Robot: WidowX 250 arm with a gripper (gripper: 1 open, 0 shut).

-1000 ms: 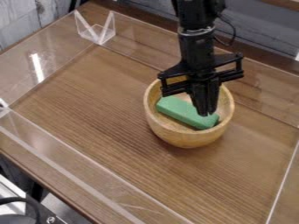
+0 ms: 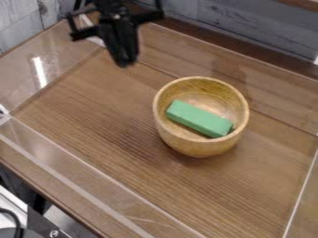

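Observation:
A round wooden bowl (image 2: 202,139) sits right of centre on the wooden table, holding a green block (image 2: 199,118). My gripper (image 2: 122,58) hangs at the upper left, motion-blurred, up and to the left of the bowl and apart from it. It looks shut, with nothing visible between its fingers.
The wooden table (image 2: 87,149) is bare to the left of and in front of the bowl. A low wall runs along the back right edge. A black cable shows at the bottom left.
My gripper has moved quickly from above the bowl up and to the left, away from it. The bowl and the green block remain in place.

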